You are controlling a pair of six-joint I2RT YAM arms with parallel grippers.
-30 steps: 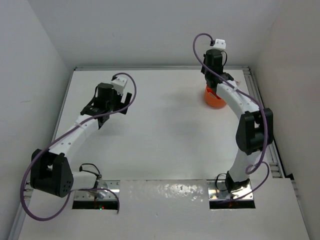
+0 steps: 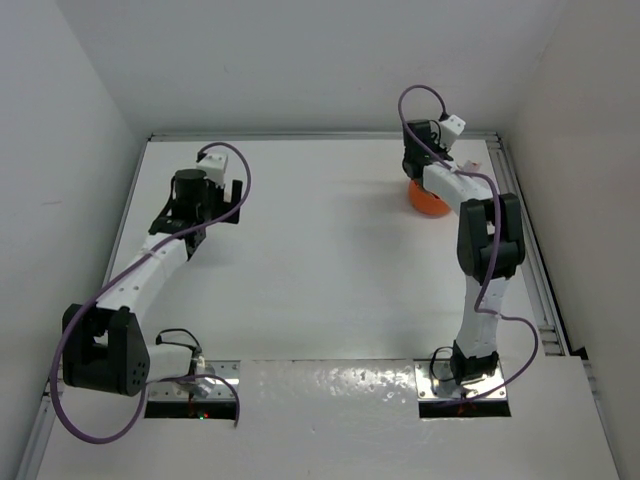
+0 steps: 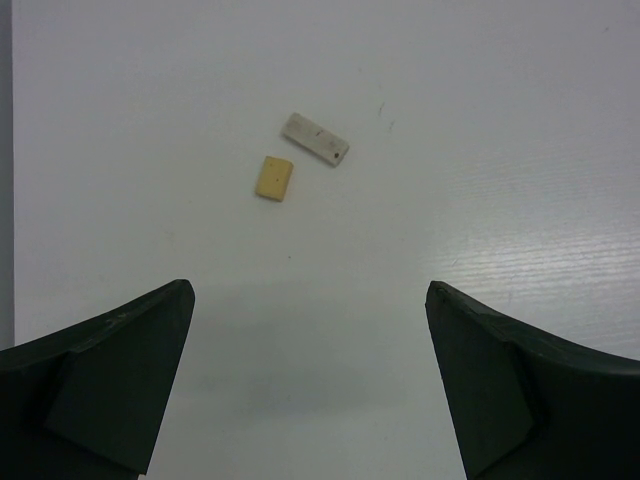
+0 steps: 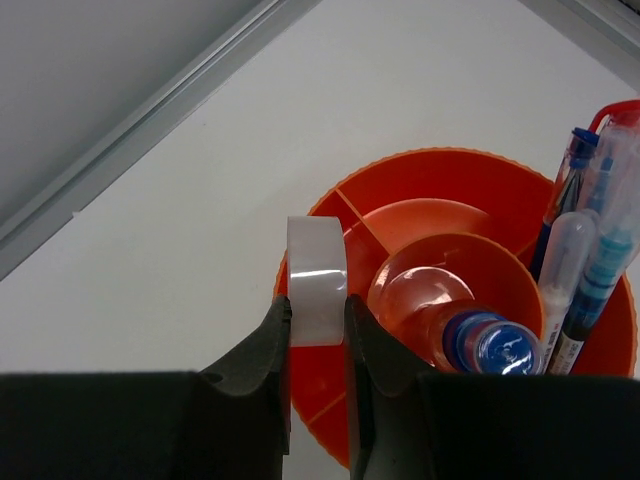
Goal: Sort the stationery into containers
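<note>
An orange round compartment container (image 2: 428, 204) (image 4: 455, 173) stands at the back right, with pens (image 4: 596, 245), a glue stick (image 4: 500, 345) in an inner cup, and other items. My right gripper (image 2: 420, 170) is over it, its fingertips on a pale cylindrical object (image 4: 316, 270) near the container's left side. My left gripper (image 2: 232, 200) stands open over the left of the table; below it in the left wrist view lie a yellow eraser (image 3: 275, 178) and a grey rectangular piece (image 3: 314, 138), both loose on the surface.
The middle of the white table (image 2: 320, 260) is clear. Metal rails (image 2: 320, 134) run along its back and sides, with walls beyond them.
My left gripper has moved left across the table. My right gripper has shifted a little and come down toward the near side at the container; its arm's elbow has moved left.
</note>
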